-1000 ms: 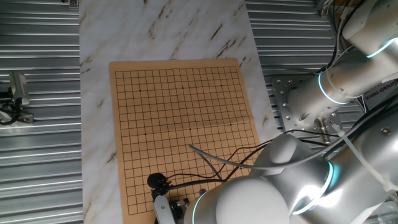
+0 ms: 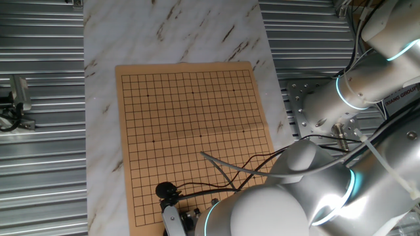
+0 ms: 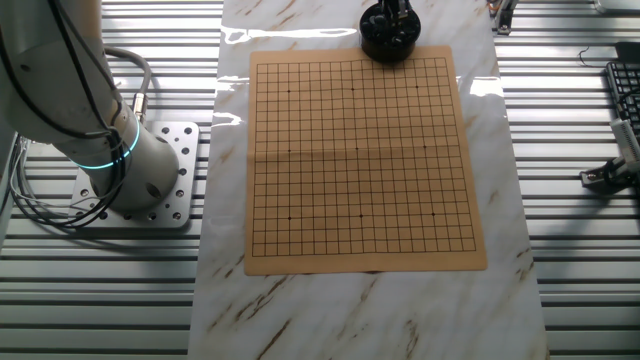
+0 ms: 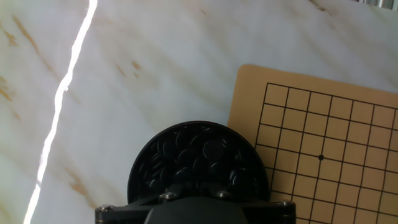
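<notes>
A black round bowl [image 4: 146, 165] full of black Go stones [image 4: 186, 155] sits on the marble tabletop, against one edge of the tan grid board [image 4: 252, 93]. My gripper reaches over the near part of the bowl in the wrist view, its dark fingertips merging with the dark stones. Whether the fingers are apart or together, and whether a stone is between them, does not show. In exterior view 2 the gripper [image 3: 398, 14] is at the bowl [image 3: 390, 42], cut by the top edge. The board [image 3: 365, 262] carries no stones in exterior view 2.
Bare marble [image 3: 350, 310] lies around the board. The robot's base [image 3: 140, 170] stands on a metal plate beside the table. Small metal fixtures [image 2: 20, 98] sit beyond the opposite side. My arm [image 2: 269, 210] covers the board's near right corner in exterior view 1.
Hardly anything differs. My arm has shifted very slightly to the right in exterior view 1, while the board stays still.
</notes>
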